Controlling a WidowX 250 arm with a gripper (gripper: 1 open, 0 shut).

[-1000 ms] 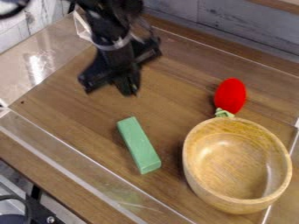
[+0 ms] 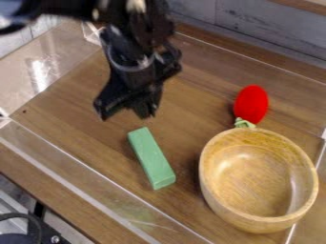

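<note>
My dark gripper (image 2: 129, 95) hangs over the left-middle of the wooden table, blurred; whether anything sits between its fingers is hard to make out. Below and right of it a green block (image 2: 151, 157) lies flat on the table. A red object with a pale green end (image 2: 251, 103) lies at the right, behind a large wooden bowl (image 2: 258, 206).
The wooden table (image 2: 71, 133) is clear at the left and centre back. A pale wall runs along the back, and a light rim borders the left and front edges.
My gripper came toward the front. The block, the red object and the bowl have stayed in place.
</note>
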